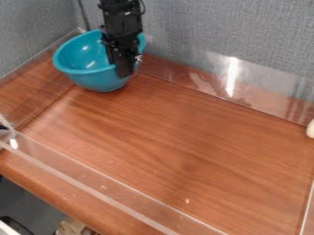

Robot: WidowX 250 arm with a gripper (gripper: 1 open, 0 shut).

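Note:
A teal bowl (pixel 84 57) sits in the back left corner of the wooden table. My black gripper (pixel 128 66) reaches down from the top of the view to the bowl's right side, its lower end over the rim. Its fingers are small and dark, so what lies between them is hard to make out, though they appear closed at the bowl's rim.
Clear plastic edging (pixel 233 78) runs along the table's back and front left. A small white object (pixel 309 128) is at the right edge. The middle and right of the table are otherwise clear.

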